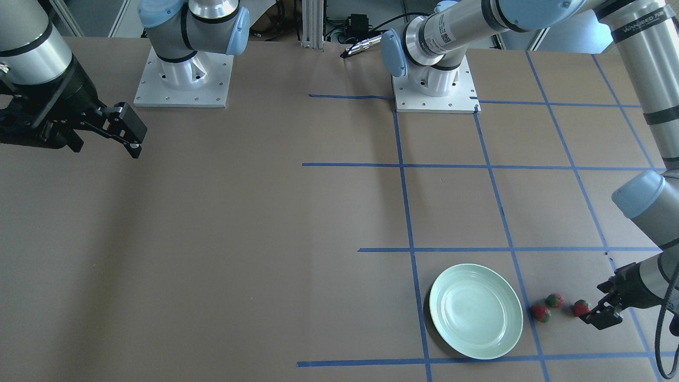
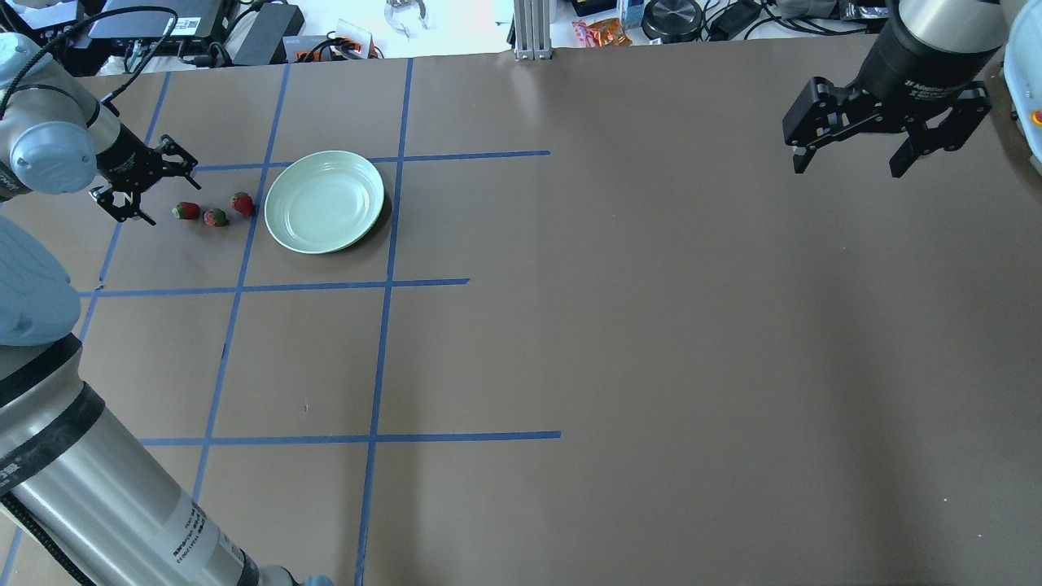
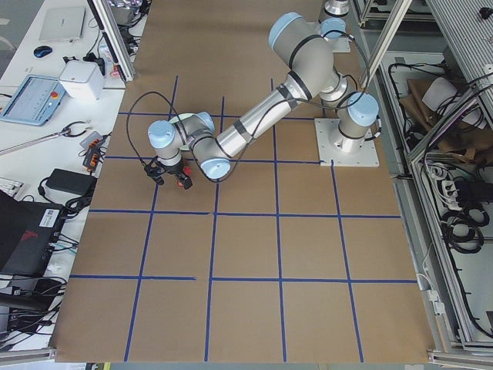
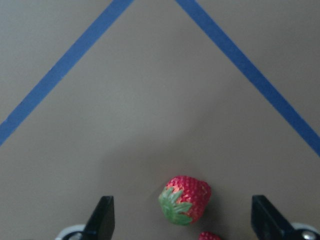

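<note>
Three strawberries lie on the taped table in the front view: one (image 1: 581, 308) by my gripper (image 1: 598, 310), two others (image 1: 540, 312) to its left, beside a pale green plate (image 1: 476, 311). In the top view my gripper (image 2: 170, 203) hangs just beside the outermost strawberry (image 2: 186, 211). In the left wrist view a strawberry (image 4: 187, 197) sits between the open fingertips, which appear to have nothing in their grasp, and part of another shows at the bottom edge.
A second arm with a black gripper (image 2: 884, 127) stands at the other side of the table, at top right in the top view. The middle of the table is bare. Equipment and cables line the far edge.
</note>
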